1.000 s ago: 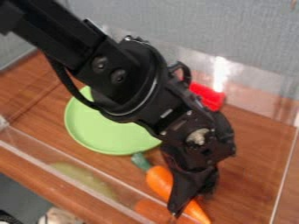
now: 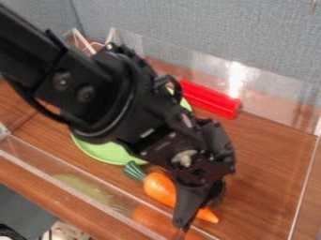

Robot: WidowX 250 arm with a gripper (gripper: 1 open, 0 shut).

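Note:
An orange toy carrot [image 2: 163,191] with green leaves lies on the wooden floor of a clear-walled enclosure. My black gripper [image 2: 189,211] points down over the carrot's right part, its tip just beside or on it; the fingers look close together, and nothing clearly shows between them. A green plate [image 2: 100,150] lies behind the arm, mostly hidden by it.
A red cylinder [image 2: 213,100] lies at the back near the clear wall. Clear wooden floor [image 2: 267,173] is at the right. A clear wall runs along the front left, close to the carrot.
The arm has shifted left, now covering more of the plate and showing more of the red object. The carrot appears slightly shifted to the left.

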